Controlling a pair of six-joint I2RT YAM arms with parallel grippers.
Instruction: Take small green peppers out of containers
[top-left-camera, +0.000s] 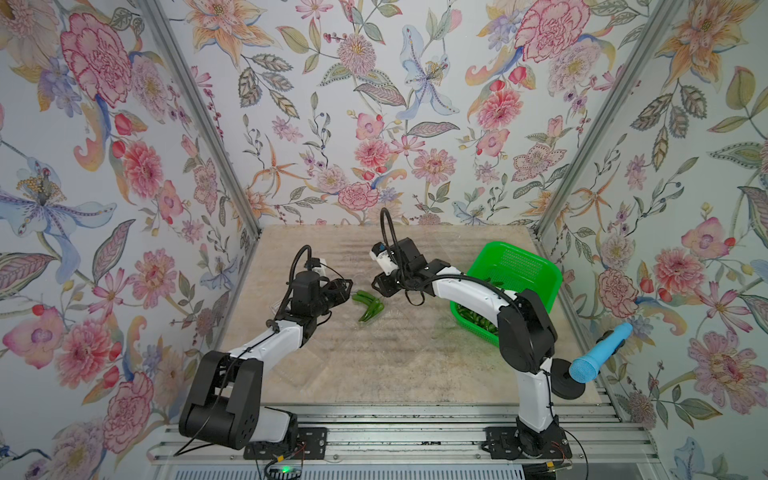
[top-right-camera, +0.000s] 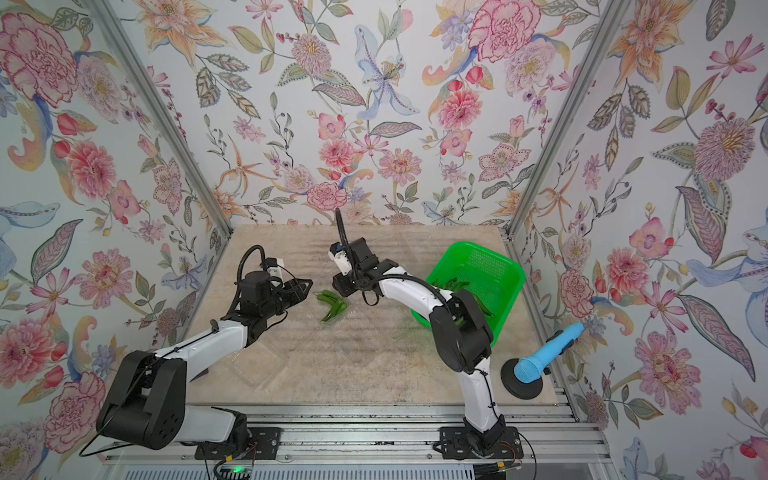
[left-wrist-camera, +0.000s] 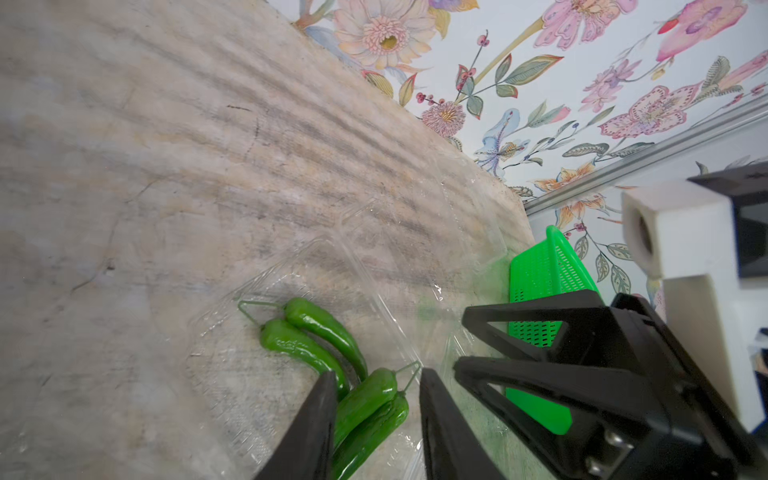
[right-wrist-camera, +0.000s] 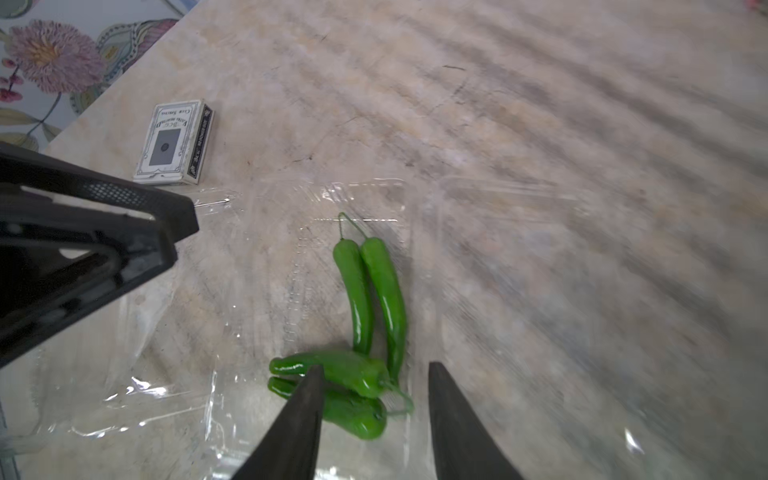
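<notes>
Four small green peppers (left-wrist-camera: 320, 328) lie in a clear plastic container (right-wrist-camera: 288, 272) on the table, two lengthwise and two crosswise. My left gripper (top-left-camera: 340, 292) hangs just left of them, its fingertips (left-wrist-camera: 324, 416) apart above the container in the left wrist view. My right gripper (top-left-camera: 384, 280) is just above and right of the peppers, its blurred fingertips (right-wrist-camera: 300, 420) apart over the container in the right wrist view. I see nothing held in either gripper.
A green basket (top-right-camera: 488, 260) with more peppers stands on the right. Other clear containers (left-wrist-camera: 400, 256) neighbour the pepper container. A card box (right-wrist-camera: 172, 142) lies nearby. A blue cylinder on a black stand (top-left-camera: 600, 352) is at front right.
</notes>
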